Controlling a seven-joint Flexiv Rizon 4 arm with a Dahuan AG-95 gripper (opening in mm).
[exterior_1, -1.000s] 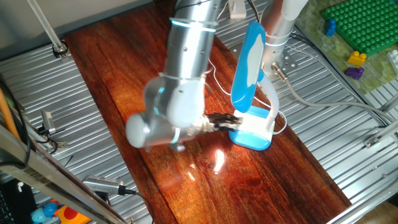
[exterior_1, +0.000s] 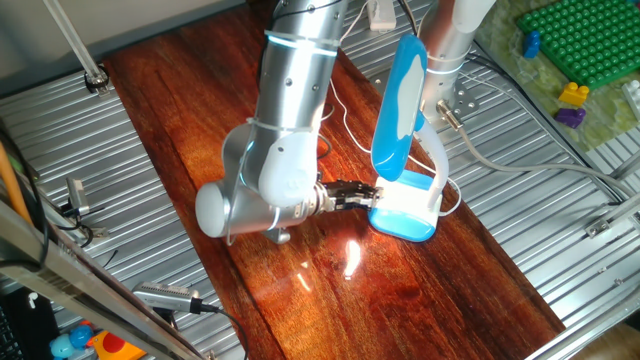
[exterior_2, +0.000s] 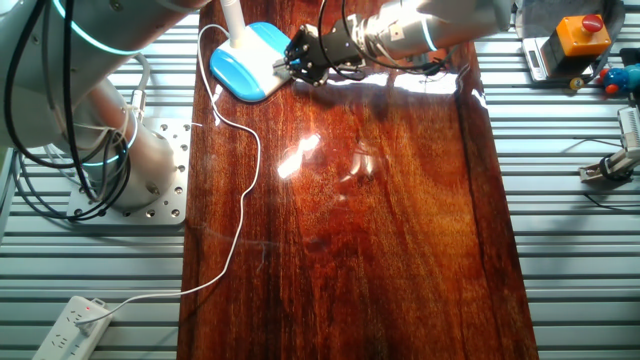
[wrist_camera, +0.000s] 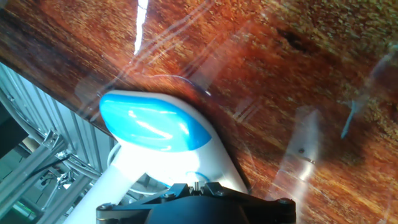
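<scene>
A desk lamp stands on the wooden table, its blue-and-white head (exterior_1: 399, 108) tilted up on a white stem. Its white base (exterior_2: 262, 52) has blue panels (wrist_camera: 152, 122). At the edge of that base is my gripper (exterior_1: 374, 196), coming in low from the side opposite the stem. In the wrist view the black fingertips (wrist_camera: 213, 187) meet at the bottom edge, with nothing visible between them. Whether they touch the base cannot be made out. The lamp's button, if there is one, does not show clearly.
A white cable (exterior_2: 242, 205) runs from the lamp to a power strip (exterior_2: 70, 328). A silver column (exterior_1: 447, 60) rises close behind the lamp. The wooden tabletop (exterior_2: 400, 250) is otherwise clear, with bright glare spots.
Over the last second the arm has shifted a little to the left, drawing the gripper slightly back along the lamp base. It is almost where it was about a second ago. The lamp stays in place.
</scene>
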